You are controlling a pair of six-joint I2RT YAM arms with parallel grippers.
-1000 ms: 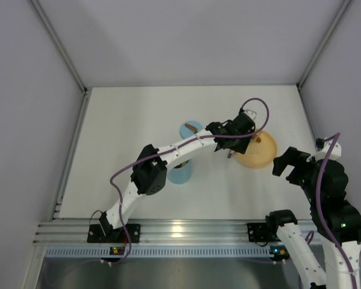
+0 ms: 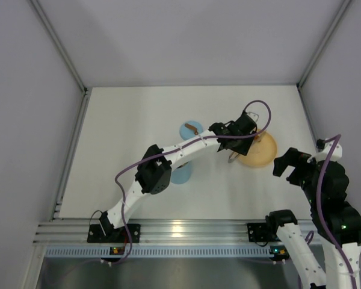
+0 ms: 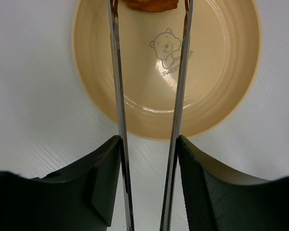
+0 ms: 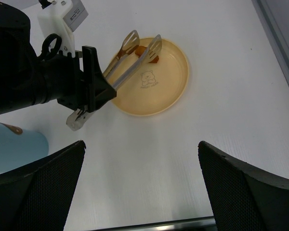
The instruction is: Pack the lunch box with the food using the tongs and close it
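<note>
My left gripper carries long slotted tongs and stands open over the tan plate (image 2: 259,158) with a printed bear. Between and beneath the tong tips lies a brown food piece (image 3: 151,6) at the plate's far side, partly cut off in the left wrist view. My right gripper (image 2: 292,168) hangs open at the table's right edge, away from the plate, with nothing in it. Light blue containers (image 4: 17,151) sit left of the plate, partly hidden by the left arm.
A blue lid or dish (image 2: 187,132) with a brown item stands behind the left arm. The table (image 2: 120,114) is clear at the left and along the front right. Walls and metal rails border it.
The left arm has shifted slightly, its gripper moving a little over the plate. The right arm looks unchanged.
</note>
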